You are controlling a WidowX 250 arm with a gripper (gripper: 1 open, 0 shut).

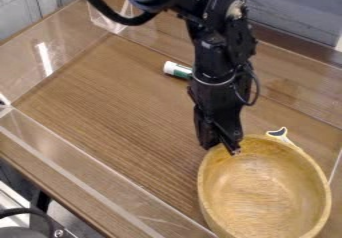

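My gripper (pixel 222 142) points down at the upper-left rim of a yellow bowl (pixel 263 202), its tips low against that rim; it looks shut, though the fingertips are dark and hard to make out. The bowl sits at the front right of the wooden surface.
A small white and green tube (pixel 178 70) lies behind the arm. A small white object (pixel 279 134) lies just behind the bowl. Clear wooden surface (pixel 107 112) spreads to the left, bordered by transparent edges.
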